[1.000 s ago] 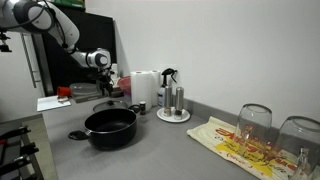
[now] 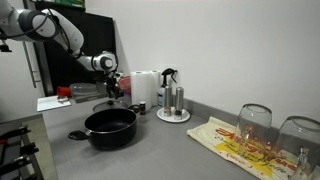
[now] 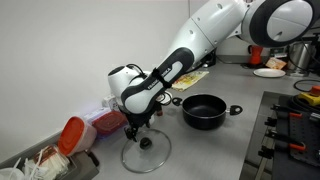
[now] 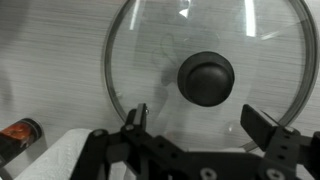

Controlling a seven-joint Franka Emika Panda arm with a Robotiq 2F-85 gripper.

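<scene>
A clear glass lid with a dark rim and a round black knob (image 4: 206, 79) lies flat on the table, filling much of the wrist view. My gripper is open above the lid, its fingers set wide apart to either side of the knob's near side, with nothing between them. In exterior view 2 the glass lid (image 3: 166, 163) rests at the front, the gripper (image 3: 137, 133) over its back edge near the knob. Beside it stands a black two-handled pot (image 3: 203, 110), uncovered and seemingly empty.
A white paper roll (image 2: 145, 86) stands behind the lid, and a plate with bottles and grinders (image 2: 173, 110) sits farther along the wall. Two upturned glass jars (image 2: 254, 124) rest on a patterned cloth (image 2: 226, 140). The table in front of them is clear.
In exterior view 1 the arm's wrist has shifted slightly right and a little lower. The pot and the other items stay where they were.
</scene>
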